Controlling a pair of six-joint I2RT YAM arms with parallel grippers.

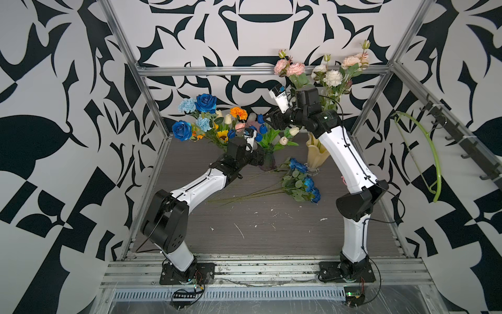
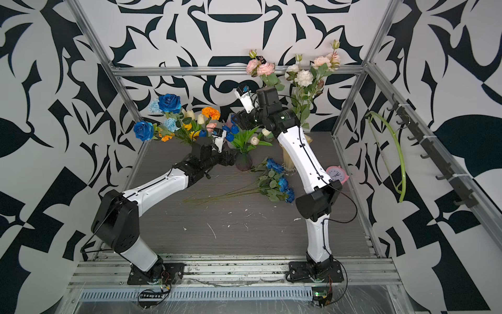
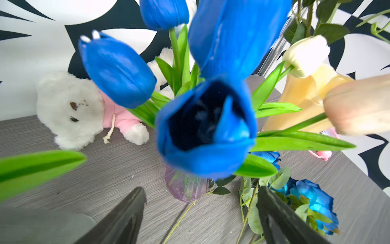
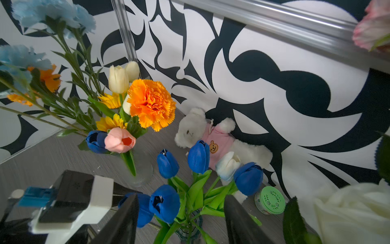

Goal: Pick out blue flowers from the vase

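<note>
Blue tulips (image 4: 199, 156) stand in a small clear purplish vase (image 3: 186, 185) with green leaves and white tulips. My left gripper is open, and a blue tulip (image 3: 207, 130) looms large just ahead of its fingers. Above the tulips and slightly to their right hangs my right gripper; its fingers are apart, with tulip heads seen beyond the gap and nothing gripped. Several blue roses (image 1: 308, 183) lie on the table, stems pointing left. Other blue roses (image 1: 205, 102) stand at the left among orange and light blue flowers; a blue tulip (image 4: 96, 141) is there too.
Behind the tulips lies a white plush toy (image 4: 221, 140) in pink, near a green-lidded tin (image 4: 272, 200). A cream vase (image 1: 315, 151) stands right, below pink and white flowers. A pink clock (image 2: 336, 174) is farther right. The front table is clear.
</note>
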